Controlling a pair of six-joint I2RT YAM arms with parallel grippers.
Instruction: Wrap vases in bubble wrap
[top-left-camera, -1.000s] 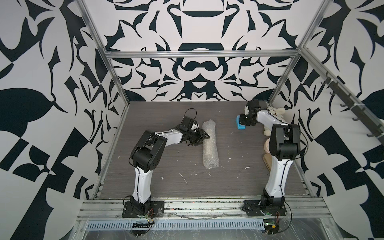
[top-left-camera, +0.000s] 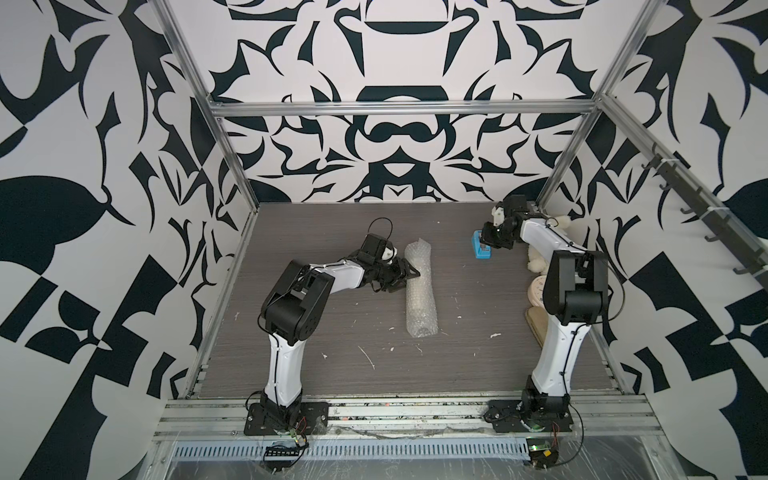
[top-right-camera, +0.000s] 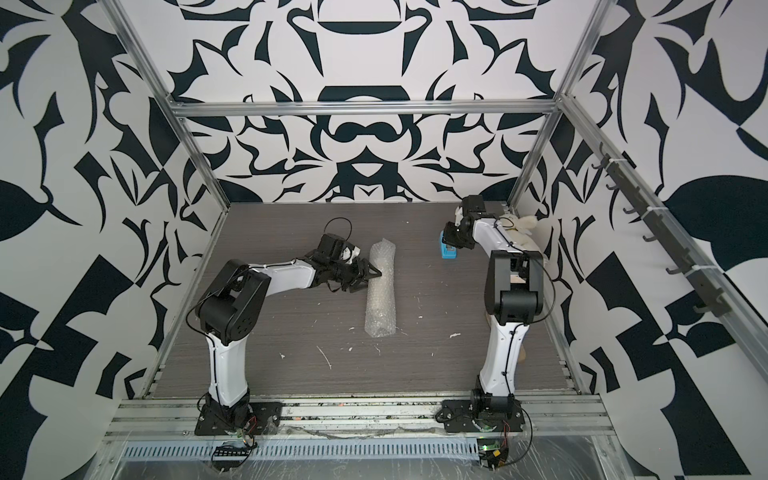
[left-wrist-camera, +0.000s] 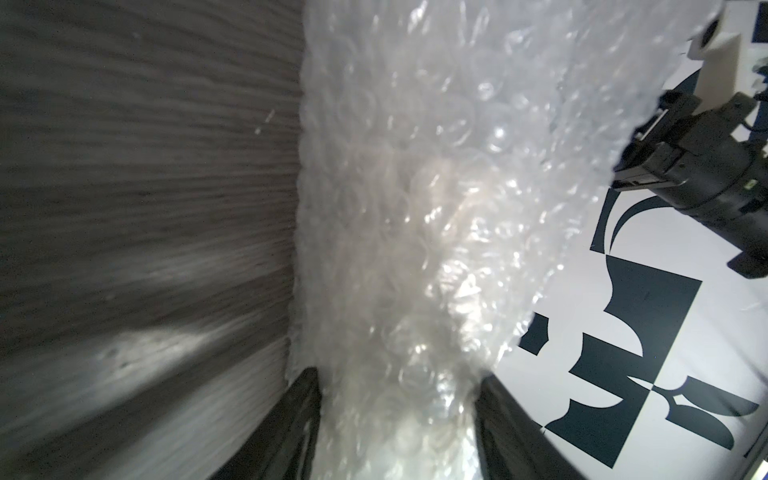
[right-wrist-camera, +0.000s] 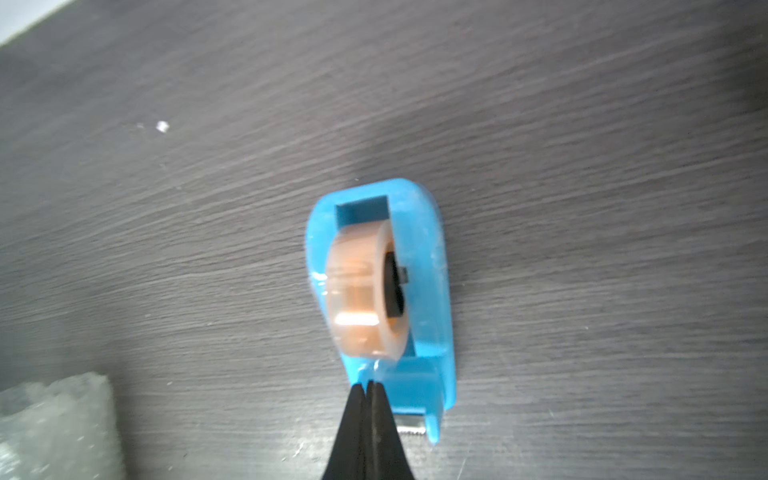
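Note:
A long roll of bubble wrap (top-left-camera: 421, 296) lies upright along the middle of the table in the top views. My left gripper is shut on it from the left, the wrap filling the space between its fingers in the left wrist view; what is inside the wrap is hard to tell. A blue tape dispenser (right-wrist-camera: 424, 296) with a roll of tape (right-wrist-camera: 360, 292) stands at the back right. My right gripper is over the dispenser, shut with nothing between its fingers, near its cutter end.
Pale objects (top-right-camera: 524, 228), partly hidden by my right arm, sit along the table's right edge. The table (top-left-camera: 312, 352) is clear at the front and back left, apart from small scraps. A rail with hooks (top-left-camera: 696, 208) runs along the right wall.
The right arm has shifted slightly right and up around the dispenser. The left arm and the bubble wrap have not visibly moved.

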